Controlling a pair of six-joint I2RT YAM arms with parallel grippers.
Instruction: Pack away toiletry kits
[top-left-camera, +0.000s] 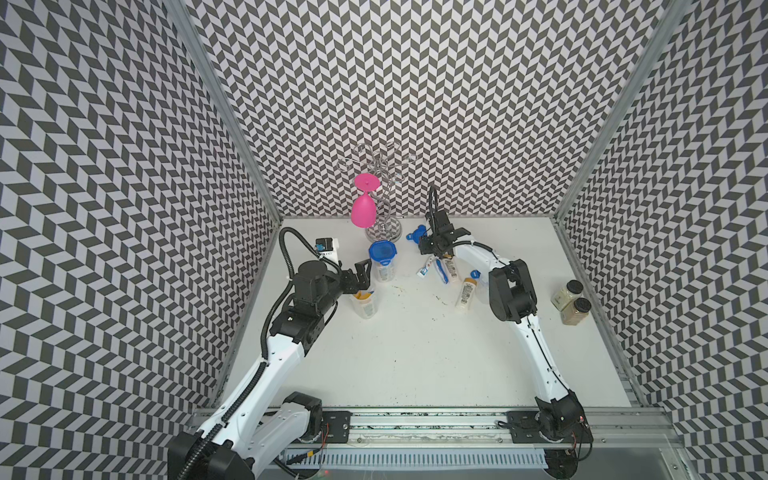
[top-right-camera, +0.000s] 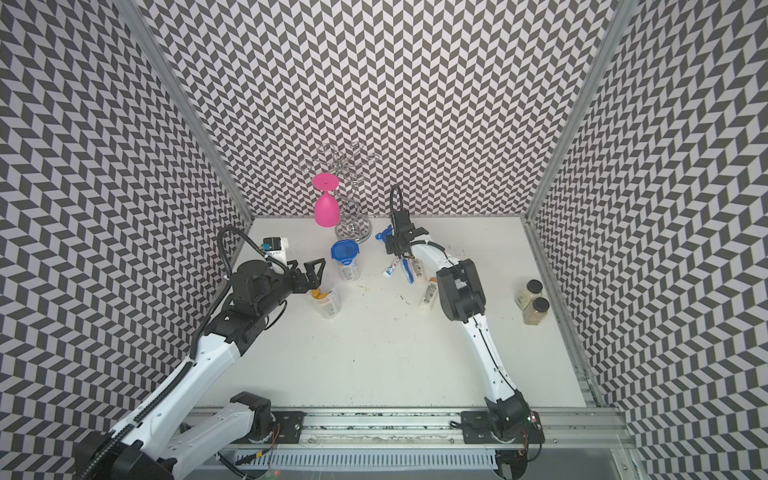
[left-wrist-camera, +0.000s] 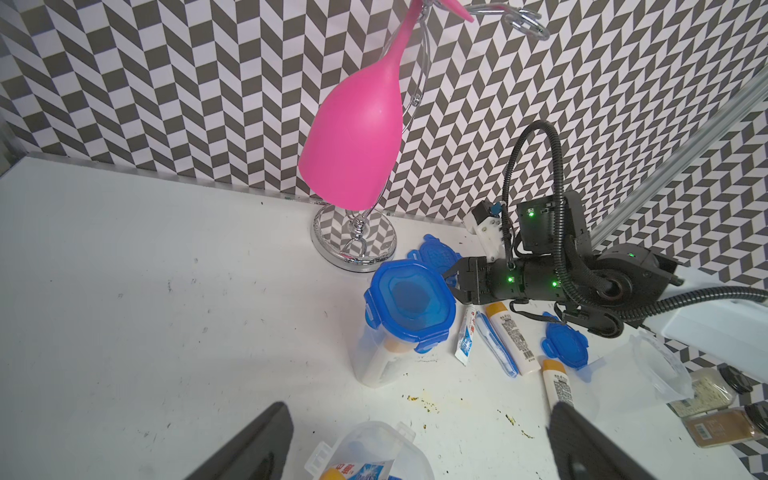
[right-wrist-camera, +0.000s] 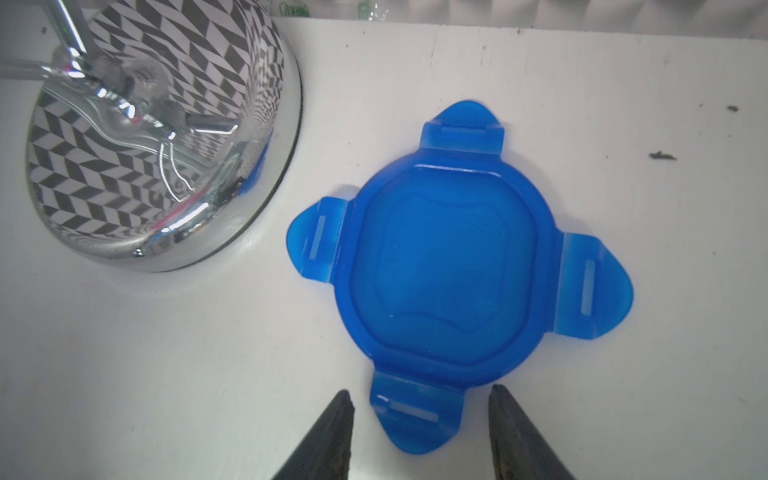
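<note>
A blue four-tab lid (right-wrist-camera: 444, 268) lies flat at the back; my right gripper is over its near tab, part open, the tab between fingertips, not visibly gripped. A lidded clear cup (left-wrist-camera: 408, 304) stands at the centre. My left gripper is open above an unlidded cup (left-wrist-camera: 372, 436) holding toiletries. A toothpaste tube (left-wrist-camera: 465, 336), toothbrush (left-wrist-camera: 496, 344) and lotion bottles (left-wrist-camera: 516, 340) lie under or near the right arm, with a second blue lid (left-wrist-camera: 566, 345) and a clear cup (left-wrist-camera: 644, 372) lying beside them.
A chrome rack (right-wrist-camera: 268, 144) holding a pink glass (top-left-camera: 364, 208) stands close left of the lid. Two spice jars (top-left-camera: 575, 313) stand at the right edge. The front and left of the table (top-left-camera: 416, 360) are largely clear.
</note>
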